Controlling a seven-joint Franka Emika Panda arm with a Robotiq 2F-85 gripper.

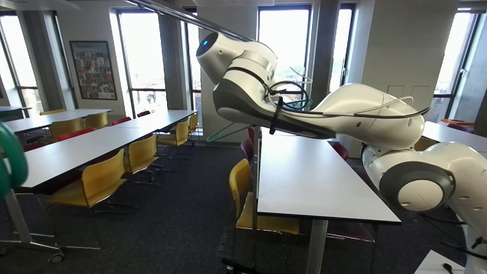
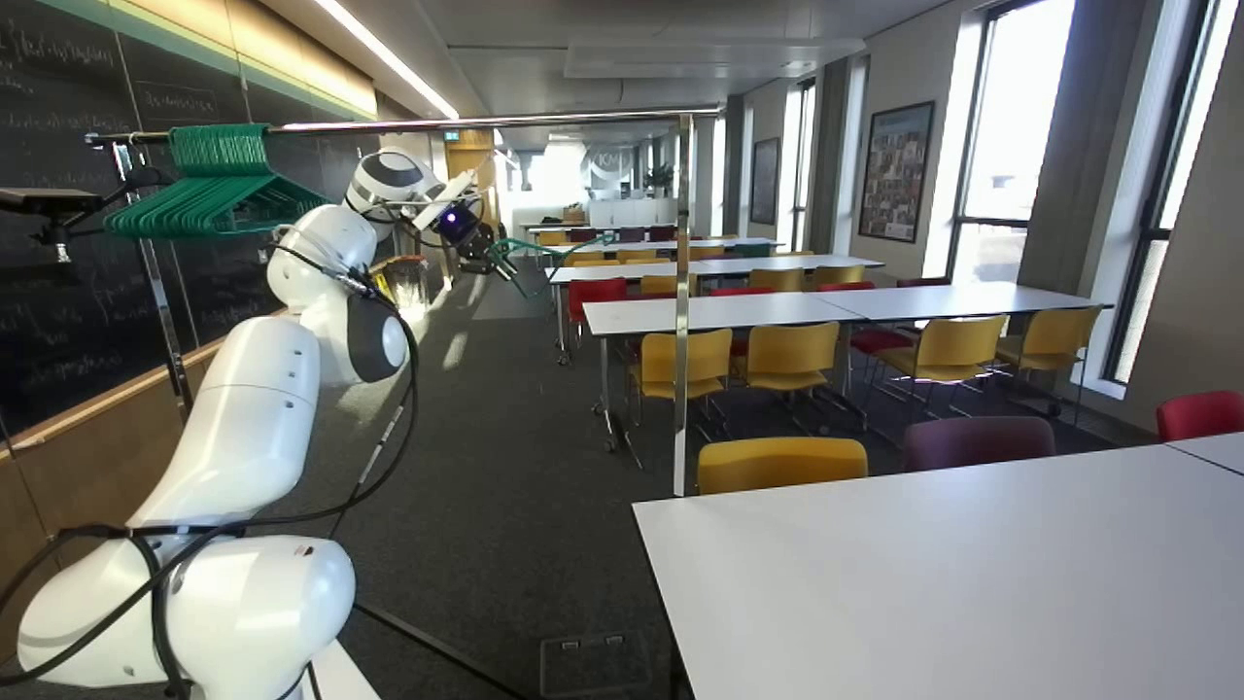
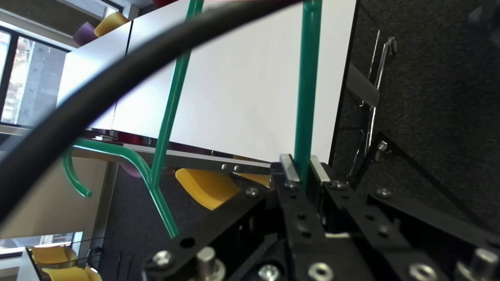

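Observation:
In the wrist view my gripper is shut on one bar of a green hanger (image 3: 305,89). The bar runs up from between the fingers, and the hanger's other arm and its curved hook (image 3: 110,146) show at the left. In exterior view 2 the held hanger (image 2: 548,247) sticks out to the right of the gripper (image 2: 507,266), below the metal rail (image 2: 525,121) and apart from it. Exterior view 1 shows only parts of the hanger (image 1: 223,133) behind the arm; the gripper is hidden there.
Several green hangers (image 2: 222,192) hang bunched at the rail's left end; the rest of the rail is bare. The rack's upright post (image 2: 683,315) stands to the right. White tables (image 2: 956,560) and yellow chairs (image 2: 781,465) fill the right side. A black cable (image 3: 117,77) crosses the wrist view.

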